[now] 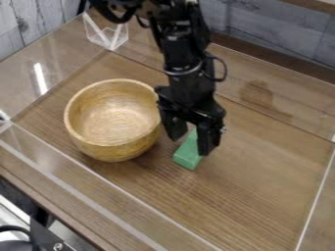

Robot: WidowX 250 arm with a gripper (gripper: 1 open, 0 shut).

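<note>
A black robot arm reaches down from the top centre of the camera view to its gripper [193, 125], which is open just above a green object [190, 156] lying on the wooden table [262, 201]. The upper end of the green object is partly hidden by the gripper; whether the fingers touch it cannot be told. A yellow bowl [84, 108] stands to the left of the gripper, with nothing visible inside it.
A clear plastic item [105, 29] sits at the back left. The table is clear to the right and in front. A dark cable [20, 235] lies at the lower left corner.
</note>
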